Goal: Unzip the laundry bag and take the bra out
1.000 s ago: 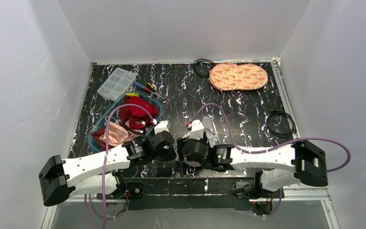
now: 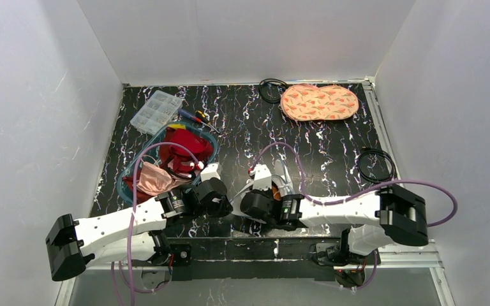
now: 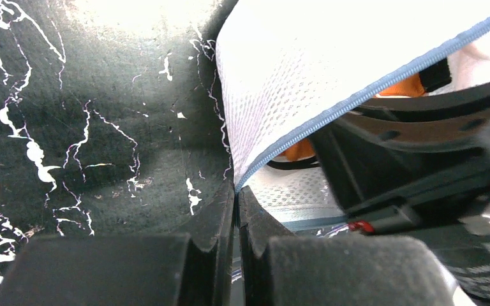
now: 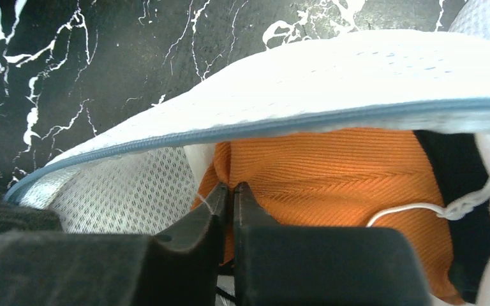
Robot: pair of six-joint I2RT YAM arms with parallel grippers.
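Note:
The white mesh laundry bag (image 3: 281, 76) lies unzipped, its blue-edged opening gaping. At the end of that opening, my left gripper is shut on the blue edging. Inside the bag is orange cloth (image 4: 332, 178) with a black band and a white cord, apparently the bra. My right gripper reaches in through the opening, shut on a fold at the left side of this cloth. From the top, both arms hide most of the bag.
A teal basket (image 2: 125, 171) of red and pink garments stands beside the left arm. Behind it are a clear divided box (image 2: 157, 111) and screwdrivers (image 2: 198, 119). An orange patterned pouch (image 2: 319, 102) and coiled black cables (image 2: 376, 165) lie rightward. The table's back middle is free.
My right arm has shifted left. The left arm moved slightly left and has since stayed almost still.

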